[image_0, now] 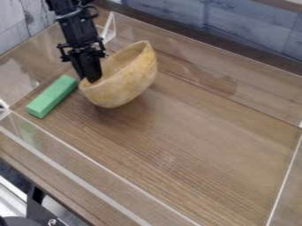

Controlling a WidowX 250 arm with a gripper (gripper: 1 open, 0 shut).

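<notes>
A pale yellow wooden bowl point(130, 84) is tilted in the left upper part of the table. My dark gripper point(86, 72) reaches down from the top left and is shut on the bowl's near-left rim; its fingertips are partly hidden by the bowl. A green block point(52, 96) lies flat just left of the bowl, below the gripper.
The wooden table point(200, 159) is clear across the centre, right and front. Cables and the table's edge run along the lower left.
</notes>
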